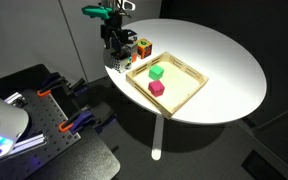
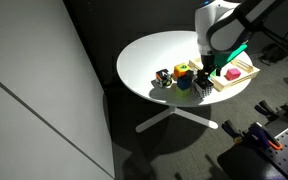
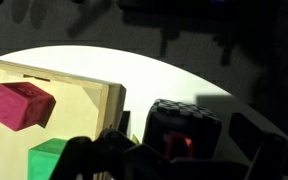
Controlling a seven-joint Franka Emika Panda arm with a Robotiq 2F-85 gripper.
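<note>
A black block with a checkered top and a red patch on its side (image 3: 182, 125) stands near the table's edge in the wrist view. My gripper is open, one finger (image 3: 112, 150) to the left of this block and the other (image 3: 252, 138) to the right. In exterior view 2 the checkered block (image 2: 202, 89) appears beneath the arm. A shallow wooden tray (image 1: 189, 85) lies beside it, holding a green cube (image 1: 156, 72) and a pink-red cube (image 1: 156, 88). Whether the fingers touch the block cannot be told.
A multicolored cube (image 1: 144, 47) sits behind the gripper. Exterior view 2 also shows a blue and yellow block (image 2: 185, 81) and a dark multicolored cube (image 2: 164, 77) close by. Much of the white round table (image 1: 224, 50) is bare. The tray's raised wall (image 3: 112, 103) runs close to the left finger.
</note>
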